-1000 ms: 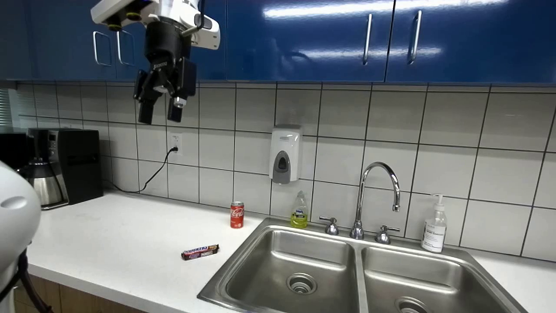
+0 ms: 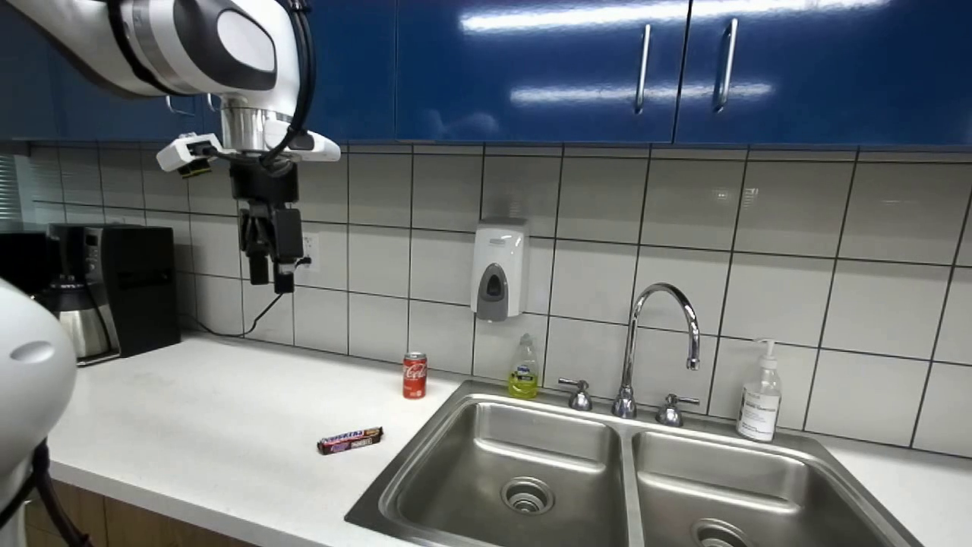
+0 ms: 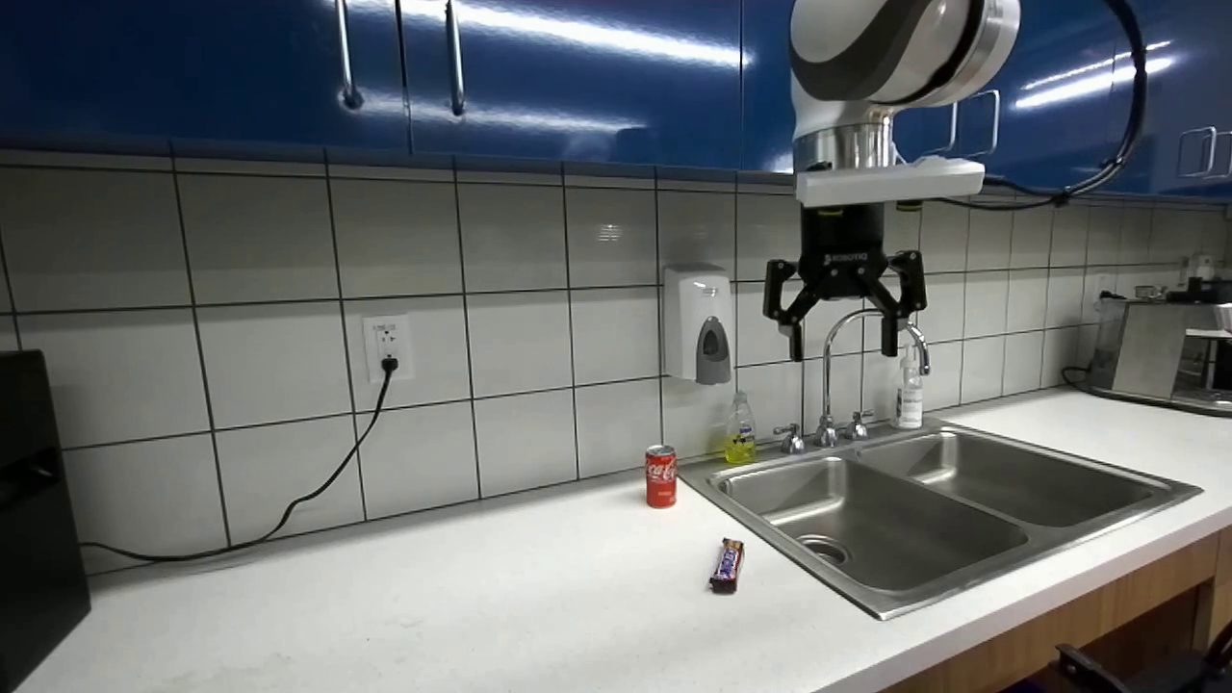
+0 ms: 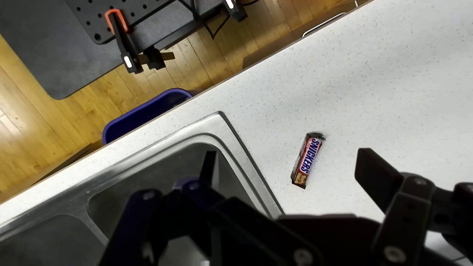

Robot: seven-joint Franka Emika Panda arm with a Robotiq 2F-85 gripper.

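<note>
A Snickers bar point(image 2: 350, 441) lies flat on the white counter, left of the sink; the wrist view shows the same bar point(image 4: 308, 160) in the space between my spread fingers, well below them. Behind it, near the tiled wall, a red Coca-Cola can point(image 3: 660, 477) stands upright. My gripper point(image 3: 844, 346) hangs high above the counter, pointing down, its fingers wide apart and empty. From the first exterior side, the gripper point(image 2: 271, 278) appears against the wall tiles, clear of everything on the counter.
The double steel sink point(image 2: 629, 456) has a tall faucet point(image 2: 631, 351), with dish soap point(image 2: 524, 369) and a pump bottle point(image 2: 759, 393) behind it. A wall dispenser point(image 3: 699, 325) and blue cabinets point(image 2: 538, 68) are above. The left counter point(image 2: 182, 410) is mostly clear; a black machine point(image 2: 137, 287) stands far left.
In exterior view 1 my gripper has come down and turned from a tilt to pointing straight down. The bar and can have stayed where they were.
</note>
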